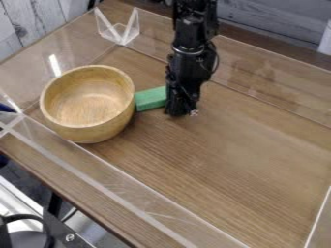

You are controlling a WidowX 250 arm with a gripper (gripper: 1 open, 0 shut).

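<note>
My black gripper (pixel 183 105) reaches down from the top of the view, its fingertips low at the right end of a green block (pixel 150 98). The block lies on the wooden table just right of a wooden bowl (pixel 87 128), partly hidden behind the gripper. The gripper looks shut, and I cannot make out anything held between its fingers.
A clear plastic container (pixel 116 27) stands at the back left. The right and front of the table (pixel 226 174) are bare. Dark equipment and cables sit beyond the table's edge at the lower left.
</note>
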